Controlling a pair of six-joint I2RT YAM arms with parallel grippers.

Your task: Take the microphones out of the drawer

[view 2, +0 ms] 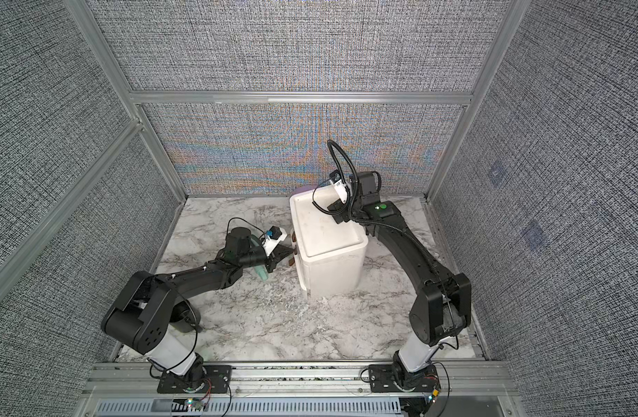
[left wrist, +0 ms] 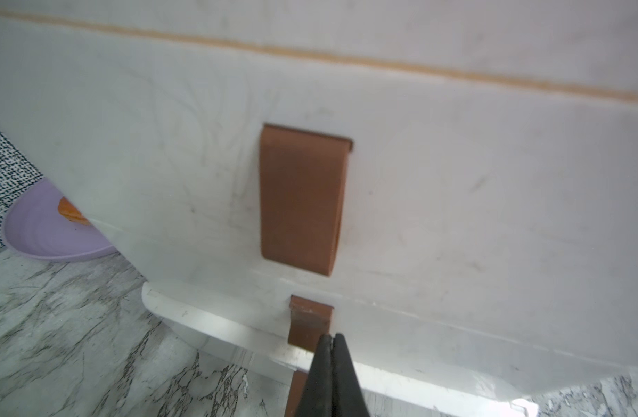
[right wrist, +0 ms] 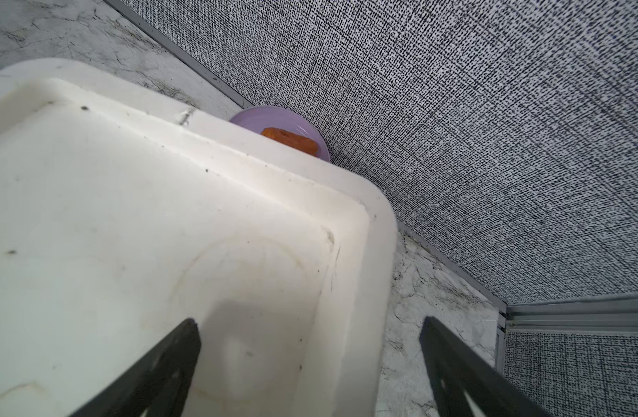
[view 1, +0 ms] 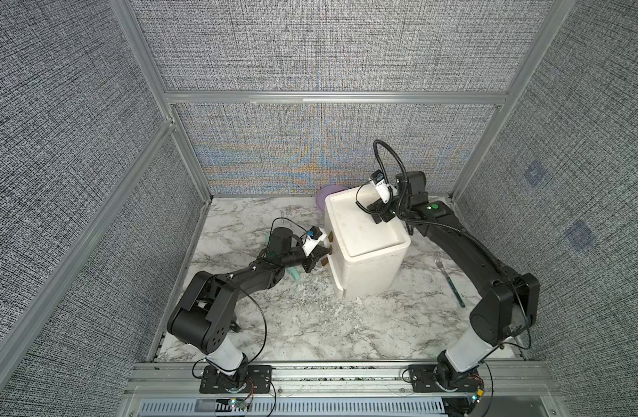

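Note:
The white drawer unit (view 1: 366,278) stands mid-table, its drawer fronts facing left. In the left wrist view, brown handles sit on it: a large upper handle (left wrist: 301,201) and a smaller lower handle (left wrist: 310,323). A pale ledge (left wrist: 221,326) juts out along the bottom. My left gripper is shut, nothing showing between its fingers, close to the drawer fronts; contact is unclear. Over the unit's far right top rim, my right gripper stands open, the rim lying between its spread fingers in view. The microphone is not visible.
A purple plate (right wrist: 312,132) with an orange-brown item stands behind the unit. A green-handled fork (view 1: 451,285) lies at right. Partly beneath the left arm is a green object (view 1: 294,272). The front middle of the table is clear.

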